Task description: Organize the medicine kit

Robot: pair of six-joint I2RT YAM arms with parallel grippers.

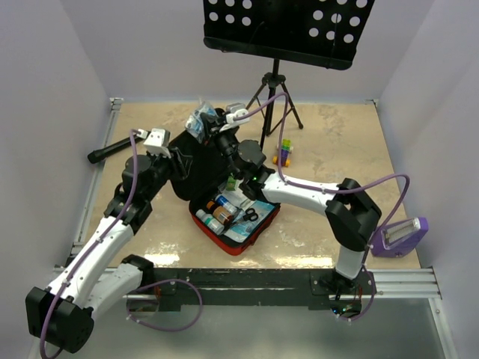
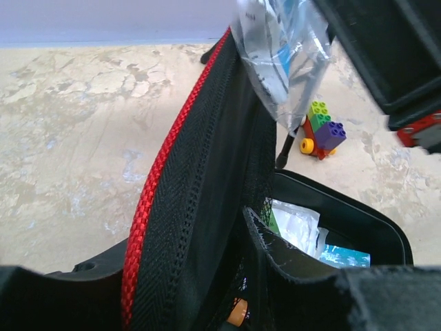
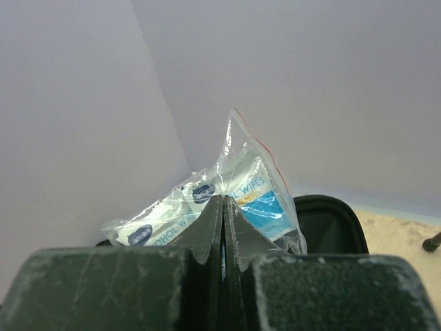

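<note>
The medicine kit is an open black case with red trim; its base (image 1: pixel 233 249) holds bottles, scissors and packets in the top view. Its black lid (image 1: pixel 196 176) rises on the far left side. My left gripper (image 1: pixel 181 162) is shut on the lid's edge, whose red trim (image 2: pixel 160 176) runs up between the fingers in the left wrist view. My right gripper is shut on a clear zip bag (image 3: pixel 265 207) of alcohol wipes. That bag (image 1: pixel 197 121) hangs above the lid's far end, clear of the base.
Inside the base lie a brown bottle (image 1: pixel 217 212), a white bottle (image 1: pixel 209 221) and scissors (image 1: pixel 250 215). Behind stand a music stand (image 1: pixel 271 90) and toy bricks (image 1: pixel 284 153). A purple box (image 1: pixel 399 238) sits at right. Table space at right is otherwise bare.
</note>
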